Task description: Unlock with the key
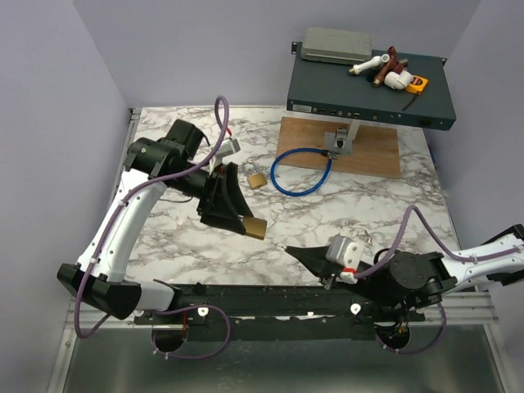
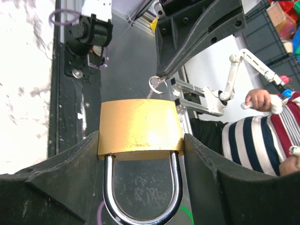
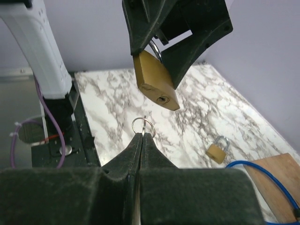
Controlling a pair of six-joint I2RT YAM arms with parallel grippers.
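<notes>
A brass padlock [image 1: 255, 228] hangs in my left gripper, shut on its sides. Its steel shackle [image 2: 143, 206] points back toward that gripper's palm. The keyhole [image 3: 162, 100] shows on the padlock's bottom face in the right wrist view. My right gripper [image 1: 289, 249] is shut, with a thin silver key [image 3: 144, 123] and its small ring [image 3: 135, 124] at the fingertips. Key and padlock are apart, the key lower and to the right in the top view. Most of the key is hidden or seen edge-on.
Another brass padlock [image 1: 257, 180] lies on the marble table, near a blue cable loop [image 1: 274, 172] and a wooden board [image 1: 377, 151]. A dark raised shelf [image 1: 368, 86] stands at the back right. Bare marble [image 1: 344, 213] lies right of centre.
</notes>
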